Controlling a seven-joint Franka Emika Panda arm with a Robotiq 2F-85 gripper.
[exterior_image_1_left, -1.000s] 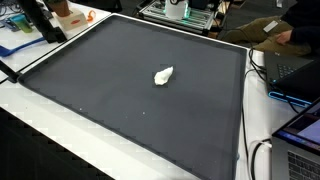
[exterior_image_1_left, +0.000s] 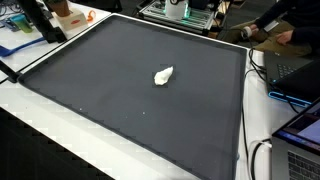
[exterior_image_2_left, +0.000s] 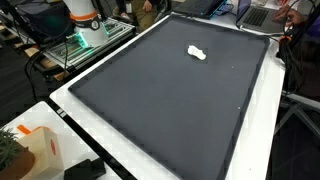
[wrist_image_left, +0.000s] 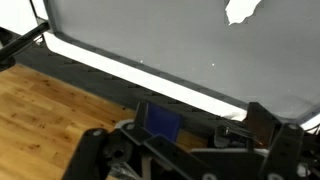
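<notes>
A small white crumpled piece (exterior_image_1_left: 163, 76), perhaps cloth or paper, lies on the dark grey board. Exterior view 2 has the same white piece (exterior_image_2_left: 196, 52) toward the board's far side. At the top edge of the wrist view, the white piece (wrist_image_left: 240, 9) is partly cut off. My gripper shows at the bottom of that view, its black fingers (wrist_image_left: 260, 122) spread wide. It is open, holds nothing and is well apart from the white piece. Neither exterior view shows the gripper.
The dark board (exterior_image_2_left: 165, 100) is otherwise bare and sits on a white table. Laptops (exterior_image_1_left: 296, 130) and cables line one side. A pale box (exterior_image_1_left: 68, 16) with a red mark and a potted plant stand near a corner. A person sits close by.
The white piece and the board have stayed put. Only the person near the upper right of exterior view 1 has shifted slightly.
</notes>
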